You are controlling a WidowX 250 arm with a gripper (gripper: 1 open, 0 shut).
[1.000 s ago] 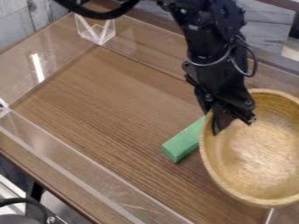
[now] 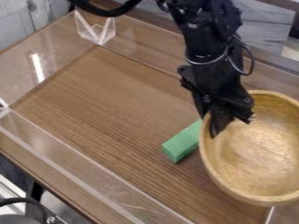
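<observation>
My black gripper [image 2: 218, 114] is shut on the rim of a large tan wooden bowl [image 2: 251, 157], which fills the right side of the camera view, tilted with its inside showing. Just left of the bowl a green block [image 2: 181, 143] lies on the wooden table, partly hidden by the bowl. The fingertips are mostly hidden at the rim.
The wooden table [image 2: 82, 114] is otherwise clear on the left and middle. A clear plastic object [image 2: 96, 27] stands at the back left, and black cables lie at the lower left edge.
My gripper has moved slightly left over the last second, still on the bowl's rim. The bowl has shifted very little.
</observation>
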